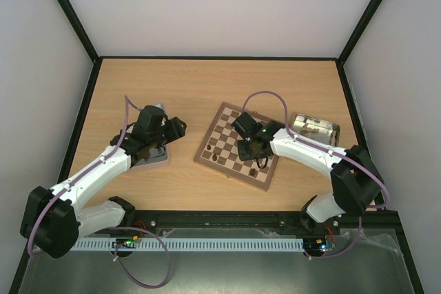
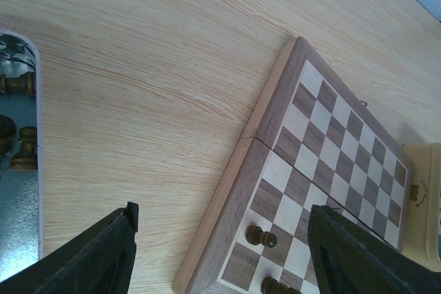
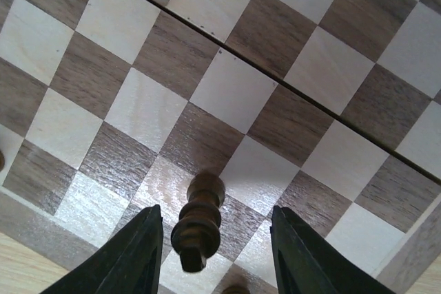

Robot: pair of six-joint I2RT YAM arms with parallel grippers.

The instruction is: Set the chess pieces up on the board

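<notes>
The chessboard (image 1: 228, 121) holds a few dark pieces near its front. My right gripper is open over the board, a dark piece (image 3: 197, 232) standing between and beyond its fingertips, apparently not gripped. My left gripper is open, its fingers apart, over the wood between the board and a metal tray (image 2: 17, 197) of dark pieces at the left. In the left wrist view two pieces, one a short piece (image 2: 262, 237), stand on the board's near squares.
An open tan tin, shiny inside, with pale pieces in it, sits right of the board. The table (image 1: 200, 80) is clear at the back and between tray and board.
</notes>
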